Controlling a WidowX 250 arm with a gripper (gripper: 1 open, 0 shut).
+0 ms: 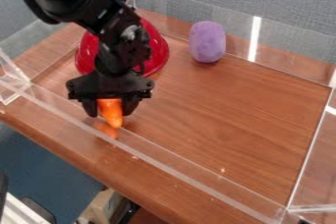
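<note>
My black gripper [110,100] hangs low over the left part of the wooden table, just inside the front clear wall. An orange carrot-like object [113,116] sits between its fingers, pointing down toward the viewer; whether the fingers are closed on it is hard to tell. A red bowl or plate [156,53] lies behind the gripper, partly hidden by the arm. A purple oval object [207,42] stands at the back, right of the red bowl.
Clear walls [210,179] border the wooden surface [239,120]. The middle and right of the table are bare. Beyond the front edge is a lower floor with some boxes at bottom left.
</note>
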